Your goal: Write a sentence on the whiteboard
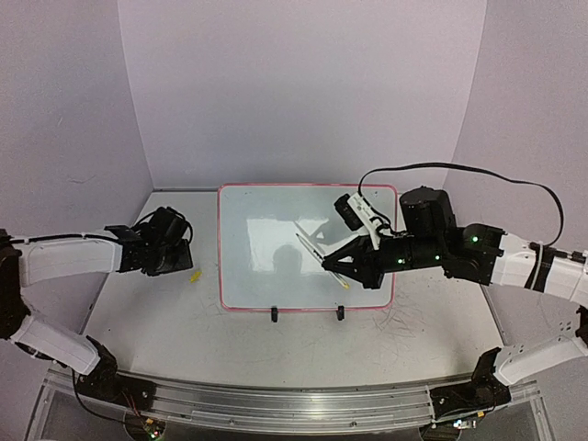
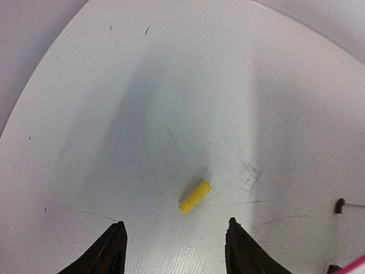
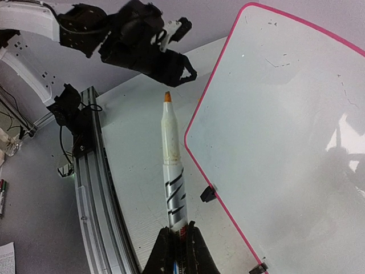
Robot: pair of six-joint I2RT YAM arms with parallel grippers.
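An uncapped marker (image 3: 171, 140) with an orange tip and white barrel stands out from my right gripper, which is shut on it. In the top view, that right gripper (image 1: 342, 265) hangs over the right half of the pink-edged whiteboard (image 1: 243, 280). A small yellow piece, looking like a marker cap (image 1: 196, 276), lies on the table left of the board. My left gripper is open above the table, fingers apart; the yellow cap (image 2: 195, 197) lies beyond its fingertips, touched by neither. The board's visible surface (image 3: 279, 125) shows only a few small dark marks.
Two black clips (image 1: 274, 314) hold the board's front edge. A metal rail (image 1: 276, 418) runs along the table front. Bare table (image 1: 184, 340) lies free at the front left, and walls close in the back and sides.
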